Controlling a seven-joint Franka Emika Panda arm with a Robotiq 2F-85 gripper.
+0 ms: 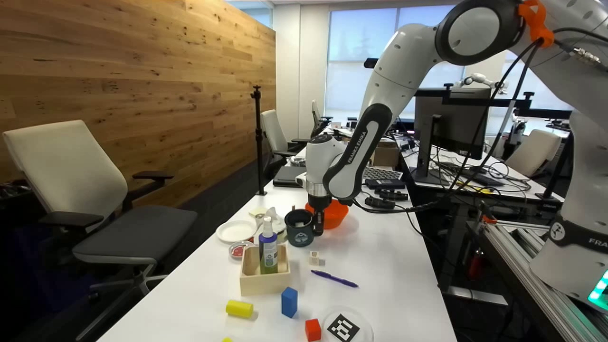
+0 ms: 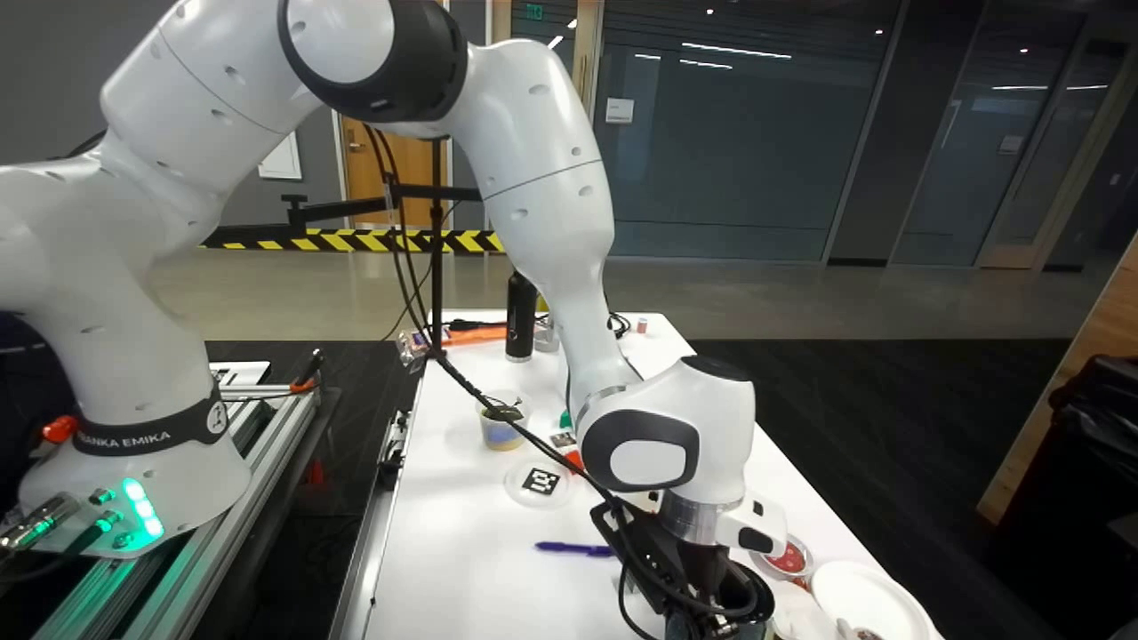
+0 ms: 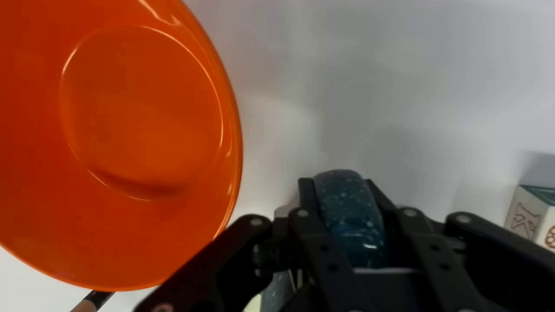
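Observation:
In exterior view 1 the dark teal mug (image 1: 299, 231) leans, with its opening partly turned to the camera. My gripper (image 1: 319, 223) is at its right side, shut on its handle. The wrist view shows the speckled teal handle (image 3: 347, 208) squeezed between the black fingers, while the mug's body is mostly out of sight. Whether its base still touches the table I cannot tell. Close beside the gripper lies an orange bowl (image 3: 140, 119), empty inside. In exterior view 2 the wrist and cables hide most of the mug.
A wooden box (image 1: 265, 282) holding a spray bottle (image 1: 268, 248) stands in front of the mug. Nearby are a lettered cube (image 1: 314, 258), a white plate (image 1: 236, 231) and a purple pen (image 1: 334, 279). White tabletop right of the pen is clear.

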